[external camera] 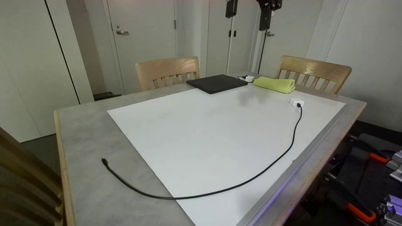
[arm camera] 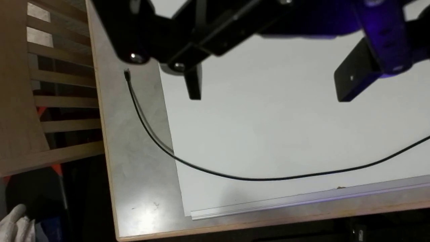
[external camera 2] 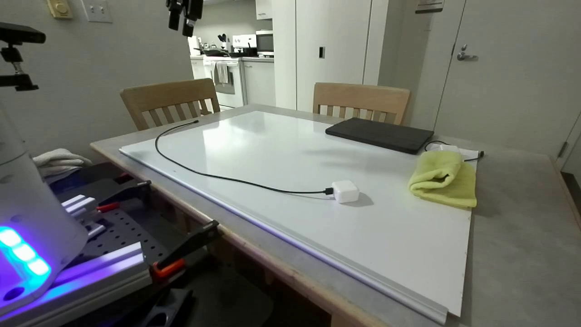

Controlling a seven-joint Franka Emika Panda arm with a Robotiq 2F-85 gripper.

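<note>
My gripper is open high over the white board (arm camera: 282,121), its two fingertips wide apart and nothing between them. In exterior view 1 the gripper (external camera: 246,20) shows at the top edge, well above the table. A black cable (external camera: 226,189) lies in a long curve across the board and onto the grey tabletop. Its free plug (arm camera: 127,75) rests on the bare table, to the left of my fingers in the wrist view. The other end is plugged into a white charger block (external camera 2: 345,191) on the board.
A folded yellow-green cloth (external camera 2: 444,180) and a closed black laptop (external camera 2: 379,134) lie toward one end of the board. Another white adapter (external camera: 249,78) is near them. Wooden chairs (external camera 2: 362,98) stand around the table. The middle of the board is clear.
</note>
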